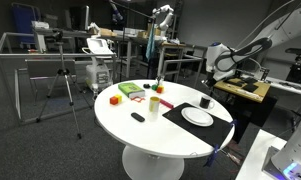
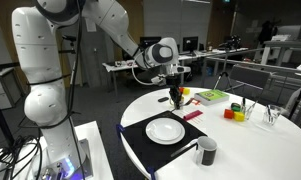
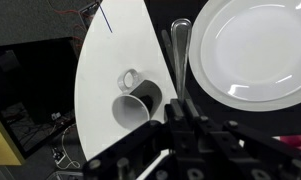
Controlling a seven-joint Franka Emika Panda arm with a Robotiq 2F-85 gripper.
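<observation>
My gripper is shut on a silver utensil (image 3: pixel 181 50), whose handle stretches up the wrist view beside the white plate (image 3: pixel 258 48). Which kind of utensil it is cannot be made out, since its other end is hidden at the fingers. A white mug (image 3: pixel 131 113) with its handle stands just left of the gripper in the wrist view, with a dark patch on its outside. In exterior view 1 the arm holds the gripper above the table's right side, above the mug (image 1: pixel 205 101) and beyond the plate (image 1: pixel 197 116).
The plate rests on a black mat (image 2: pixel 140 143). The white mug (image 2: pixel 206 151) stands near it, with a red object (image 2: pixel 196 115) behind. Coloured blocks (image 2: pixel 234 115) and a green box (image 2: pixel 211 96) lie farther back. The table's left front is mostly clear.
</observation>
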